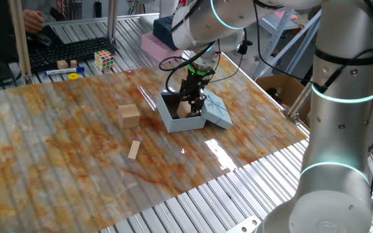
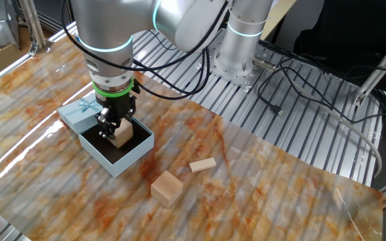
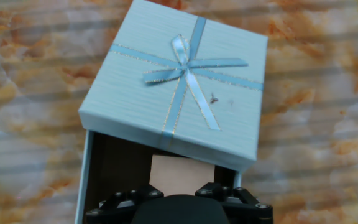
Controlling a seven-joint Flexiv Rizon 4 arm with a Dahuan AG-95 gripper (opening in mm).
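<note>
A pale blue box (image 1: 185, 127) stands without its cover on the marbled sheet, its inside dark. The matching lid with a ribbon bow (image 3: 173, 68) leans tilted against one side of it, overlapping that edge in the wrist view. Inside the box is a wooden block (image 2: 122, 134). My gripper reaches down into the box at this block (image 3: 182, 173), one finger near each side of it. Whether the fingers press on the block is hidden by the gripper body.
Outside the box lie a wooden cube (image 1: 129, 116) and a thin wooden slat (image 1: 134, 150). Beyond the sheet are a keyboard (image 1: 70, 55), a puzzle cube (image 1: 104, 61) and stacked pink and navy boxes (image 1: 158, 49). The sheet's left part is clear.
</note>
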